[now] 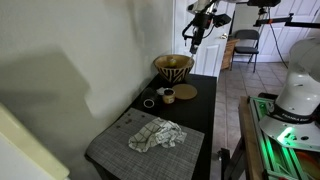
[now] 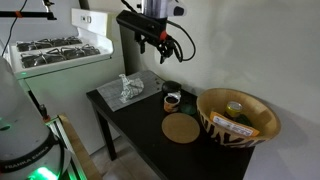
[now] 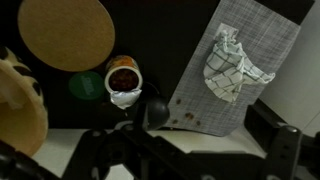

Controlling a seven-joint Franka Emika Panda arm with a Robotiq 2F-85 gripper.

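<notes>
High above the black table (image 2: pixel 187 153), my gripper (image 2: pixel 158 47) hangs open and empty. The wrist view looks down past its wide-apart fingers (image 3: pixel 272 128). Below lies a crumpled checked cloth (image 3: pixel 233 68) on a grey mat (image 3: pixel 202 98). A brown and white cup (image 3: pixel 124 75) with dark contents stands beside a round brown board (image 3: pixel 66 32). Close to the cup sits a dark round pot or mug (image 2: pixel 172 87). A large patterned basket (image 2: pixel 264 120) holds a green-lidded item (image 2: pixel 234 108) and an orange packet (image 2: pixel 234 126).
A white wall runs along the table's far side. A white stove (image 2: pixel 56 44) stands beyond the mat end. Bare black tabletop lies in front of the board and basket. A chair (image 1: pixel 246 42) stands on the floor behind.
</notes>
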